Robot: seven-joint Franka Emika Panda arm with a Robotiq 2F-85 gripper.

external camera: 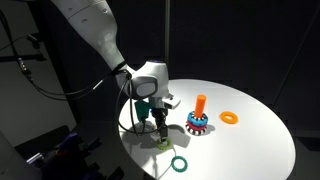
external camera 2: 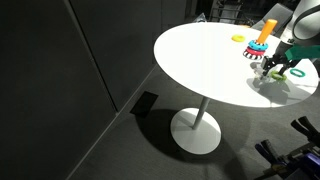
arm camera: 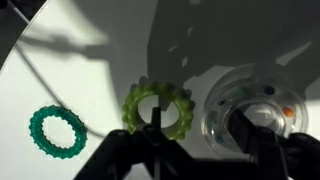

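My gripper hangs low over the table with its fingers apart. In the wrist view one fingertip (arm camera: 155, 119) shows over the hole of the lime-green ring (arm camera: 133, 105), and the other over the clear ring (arm camera: 212, 112) with coloured beads. Nothing is visibly held between them; whether they touch either ring I cannot tell. To the left lies a teal ring (arm camera: 38, 128), flat and clear of the gripper. A stack of rings (external camera: 197, 123) with an orange post (external camera: 200, 104) stands upright behind and to the right of the gripper in exterior view 1.
An orange ring (external camera: 229, 118) lies flat on the white round table (external camera: 250, 150), beyond the stack. Open tabletop surrounds it on the right. The table's edge runs close to the teal ring.
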